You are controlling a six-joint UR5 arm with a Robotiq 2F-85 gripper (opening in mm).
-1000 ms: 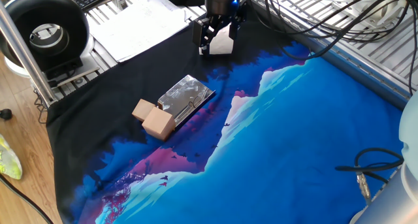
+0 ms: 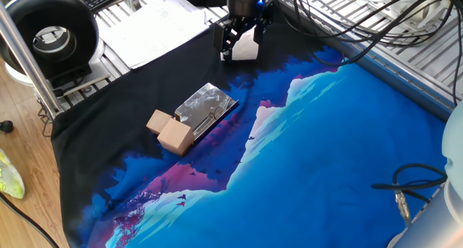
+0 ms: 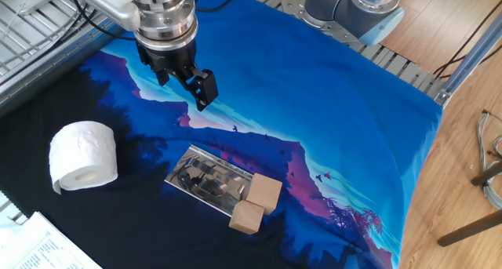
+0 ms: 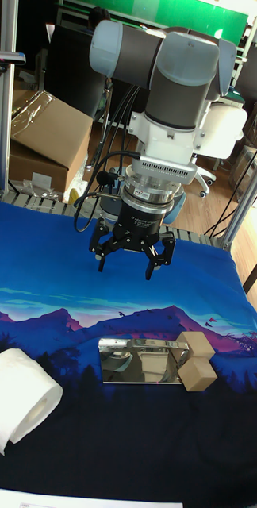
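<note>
My gripper (image 4: pixel 125 267) hangs above the blue part of the cloth, its fingers spread open and nothing between them. A shiny metal plate (image 3: pixel 209 179) lies on the cloth, apart from the gripper. At one end of that plate sit two plain wooden blocks, one block (image 3: pixel 264 193) and a second block (image 3: pixel 246 217), close against each other. The white paper roll (image 3: pixel 82 154) lies on its side on the dark part of the cloth. In exterior view 1 the gripper's fingers partly cover the roll (image 2: pixel 246 45), which stands behind them.
Printed sheets (image 2: pixel 155 31) lie past the cloth's dark edge. Black cables (image 2: pixel 376 31) loop over the metal rack at one side. Much of the blue cloth (image 2: pixel 325 168) is bare.
</note>
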